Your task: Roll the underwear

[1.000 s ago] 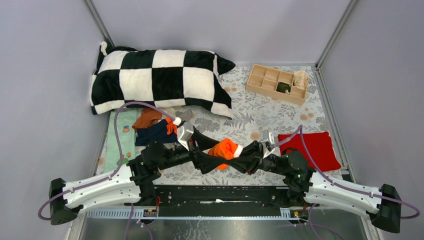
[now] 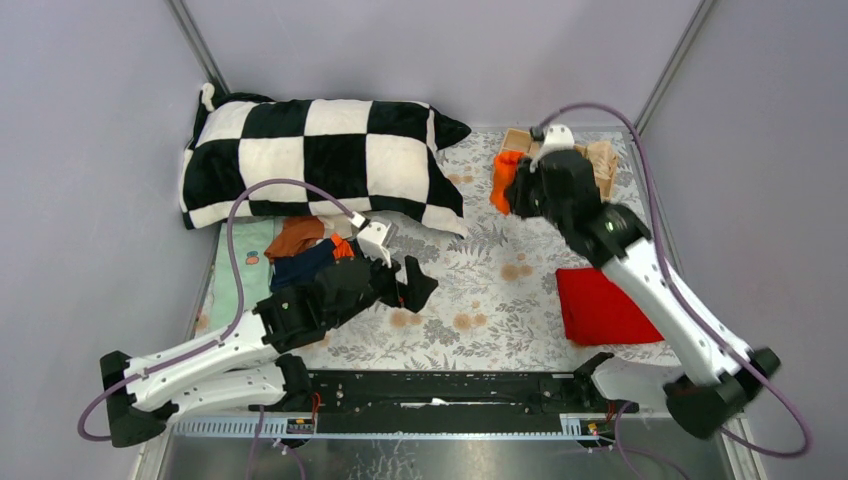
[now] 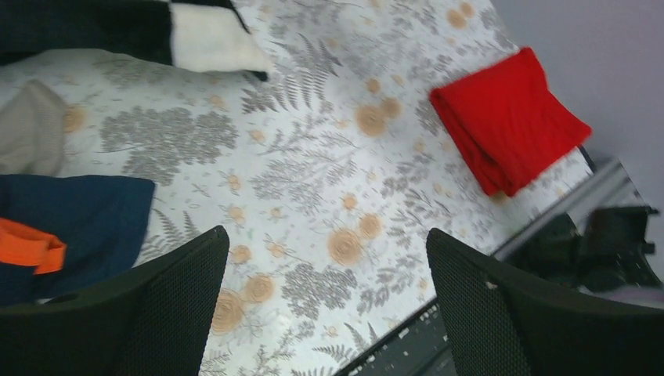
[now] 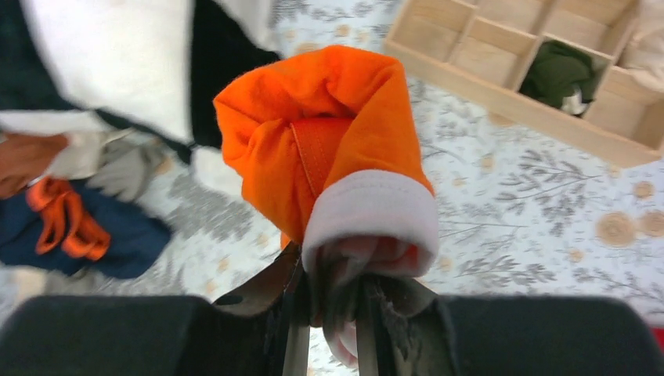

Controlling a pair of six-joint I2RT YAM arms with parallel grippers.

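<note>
An orange underwear bundle (image 4: 274, 157) with a white waistband hangs from my right gripper, which is shut on it. In the top view that gripper is high at the back right, in front of the wooden divided box (image 2: 519, 139), with the orange cloth (image 2: 505, 175) at its side. The box (image 4: 501, 82) holds a dark green cloth in one compartment. My left gripper stands open over the patterned table at centre left, nothing between its fingers.
A checkered pillow (image 2: 335, 160) fills the back left. Folded navy (image 3: 86, 219), brown and grey garments lie before it. A red cloth (image 2: 600, 310) lies at the right. The middle of the table is clear.
My right gripper has risen and moved toward the box at the back right, carrying the orange underwear away from the left gripper, which stayed near the centre left with small shifts.
</note>
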